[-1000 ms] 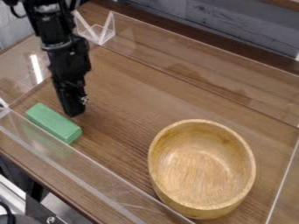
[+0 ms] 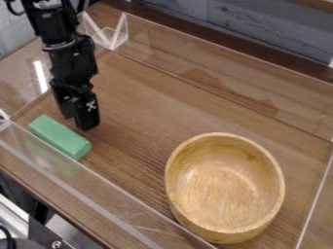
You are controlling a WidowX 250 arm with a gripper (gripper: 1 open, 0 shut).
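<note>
My black gripper [image 2: 78, 111] reaches down from the upper left, its fingers open and low over the wooden table, just behind a green block [image 2: 58, 137] that lies near the left front. I see nothing held between the fingers. A round yellow bowl [image 2: 224, 222] sits at the front right, apart from both.
The middle and back of the wooden table [image 2: 208, 88] are mostly clear. A clear plastic rim runs along the lower left and front edge. A small clear object [image 2: 111, 32] stands at the back left.
The block and bowl have not moved.
</note>
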